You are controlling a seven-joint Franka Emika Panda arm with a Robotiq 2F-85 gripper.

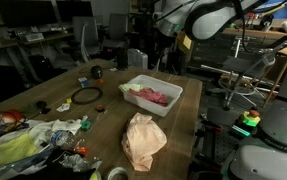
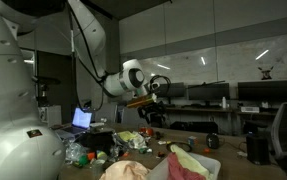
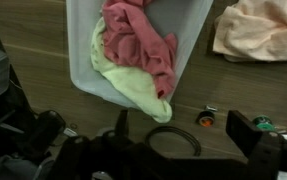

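My gripper is open, with nothing between its spread fingers; in exterior view 1 it hangs above the far side of a white bin [image 1: 134, 97]. Inside the bin lie a pinkish-red cloth [image 3: 138, 42] and a pale yellow cloth [image 3: 129, 82]. Part of the yellow cloth drapes over the bin's edge in the wrist view. A beige cloth [image 1: 143, 140] rests crumpled on the table in front of the bin, apart from it; its edge also shows in the wrist view as the beige cloth [image 3: 263, 32].
Left on the table is a clutter of bags [image 1: 13, 150] and small items. A black cable ring [image 1: 85, 96] lies behind them, and a dark canister [image 1: 96, 72] stands at the back. Near the front sits a round metal container [image 1: 118, 173]. Bare wood shows left of the bin.
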